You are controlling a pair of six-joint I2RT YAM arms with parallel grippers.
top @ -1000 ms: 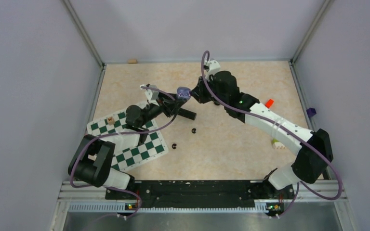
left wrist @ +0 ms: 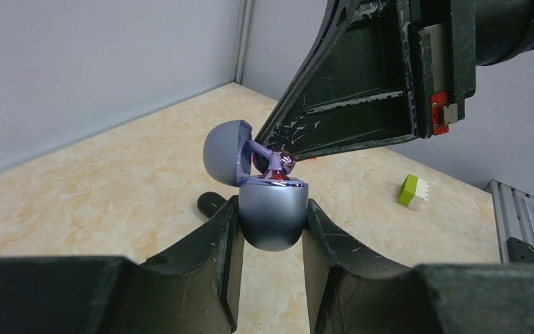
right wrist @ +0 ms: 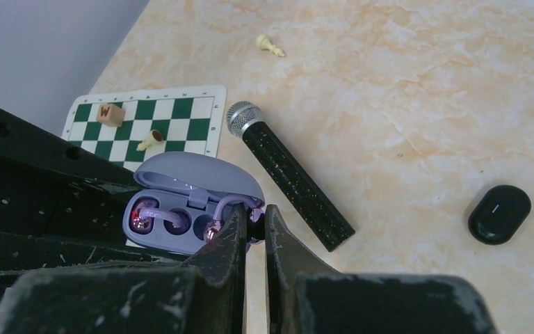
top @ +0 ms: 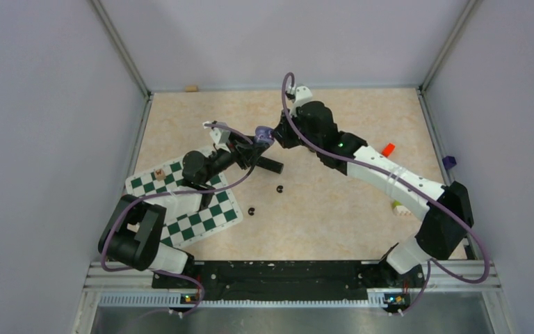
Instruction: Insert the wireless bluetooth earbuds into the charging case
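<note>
My left gripper is shut on the open lavender charging case (top: 264, 136), held in the air with its lid (right wrist: 198, 167) raised. In the right wrist view, one purple earbud (right wrist: 154, 216) sits in the case's left side. A second earbud (right wrist: 226, 209) is at the right side of the case, with my right gripper shut on it; part of it is hidden by the fingertips, and I cannot tell how far it sits in its socket.
Below lie a black microphone (right wrist: 295, 181), a black oval case (right wrist: 498, 214) and a green-white chessboard (right wrist: 195, 125) with pieces. A green-and-white block (left wrist: 411, 191) and a red item (top: 388, 149) lie to the right.
My right gripper and arm have shifted slightly left, toward the charging case. The left arm looks unchanged.
</note>
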